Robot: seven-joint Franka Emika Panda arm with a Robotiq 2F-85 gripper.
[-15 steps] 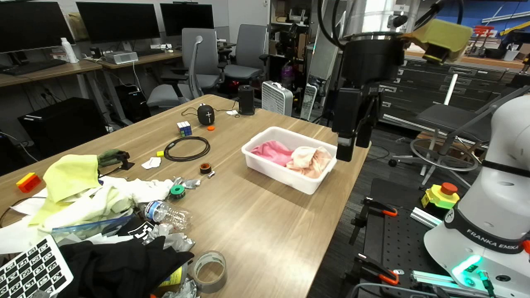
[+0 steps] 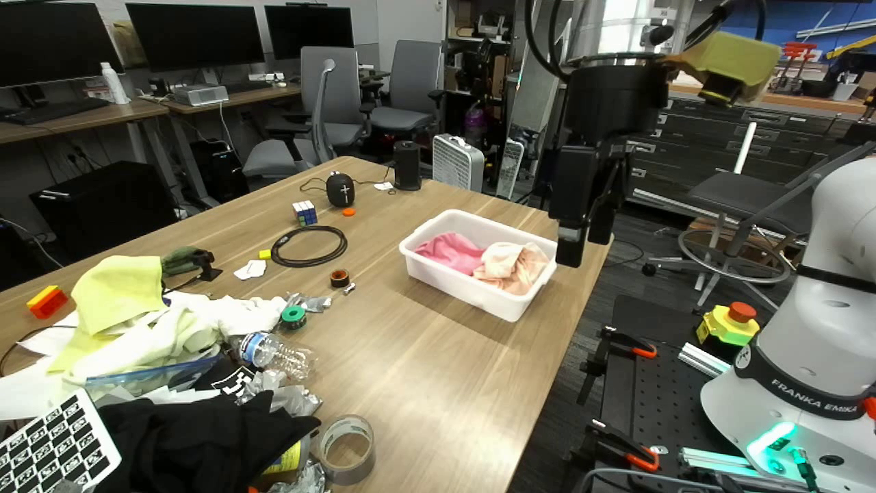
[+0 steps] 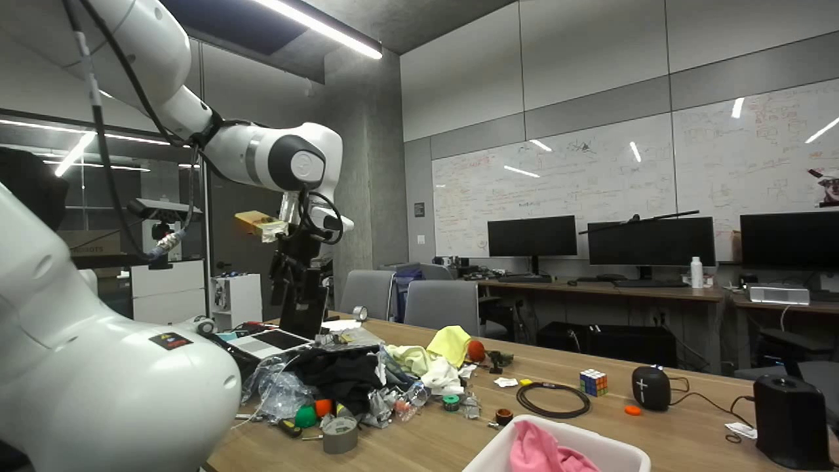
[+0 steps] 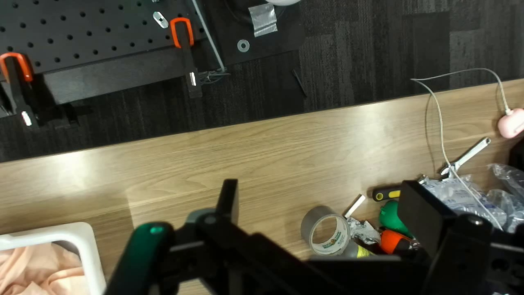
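Observation:
My gripper (image 2: 588,234) hangs high above the table near its right edge, pointing down. In the wrist view its two fingers stand wide apart, with one finger (image 4: 229,201) left of centre and the other at the right; only table and clutter show beyond the gap. A white bin (image 2: 460,293) on the table holds a pink cloth (image 2: 449,251) and a peach cloth (image 2: 513,264). The wrist view catches just a corner of this bin at lower left. A grey tape roll (image 4: 324,231) lies on the wood, seen between the fingers but well below them.
Clutter crowds the table's near left: black cloth (image 2: 205,439), yellow cloth (image 2: 119,292), a plastic bottle (image 2: 277,353), a green tape roll (image 2: 293,317). Farther back are a coiled cable (image 2: 308,246), a puzzle cube (image 2: 304,213) and a speaker (image 2: 340,190). Bare wood lies between clutter and bin.

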